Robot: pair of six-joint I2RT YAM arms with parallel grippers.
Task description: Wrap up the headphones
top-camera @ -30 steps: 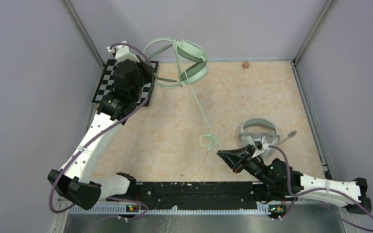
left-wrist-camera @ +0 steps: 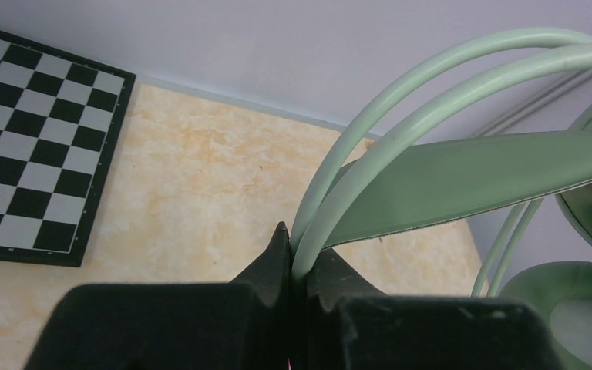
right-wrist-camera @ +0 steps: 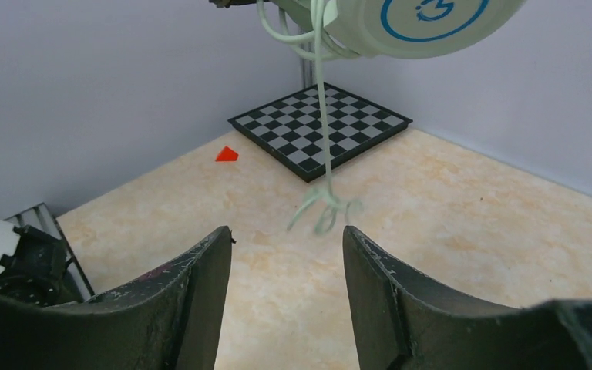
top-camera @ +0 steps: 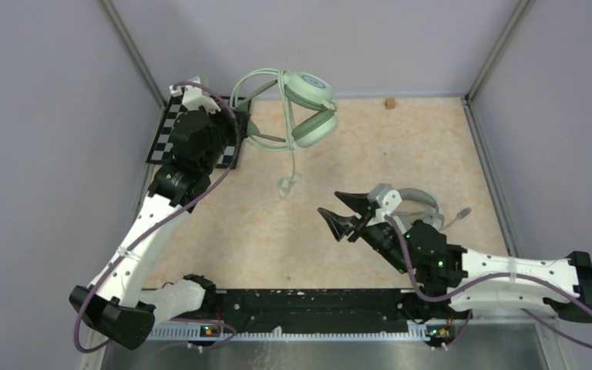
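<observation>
Pale green headphones [top-camera: 308, 91] hang in the air at the back left, their twin-wire band held at its top by my left gripper, which is shut on it. Several turns of cable run round the band and ear cups. From them the cable's free end [right-wrist-camera: 326, 131] dangles straight down, finishing in a loose tangle that looks blurred. My right gripper [top-camera: 327, 202] stands open at the centre right, nothing between its fingers. In the right wrist view the tangle sits beyond the fingertips, apart from them.
Under the left arm lies a black-and-white checkered board [top-camera: 171, 127]. A second, grey headset [top-camera: 420, 196] rests on the table behind the right gripper. One small brown block [top-camera: 390, 103] is at the back edge. Most of the table [top-camera: 254, 239] is bare.
My right gripper has turned and moved slightly left and up. The cable's tail swings back to hang under the headphones. Recently the left gripper shifts slightly right.
</observation>
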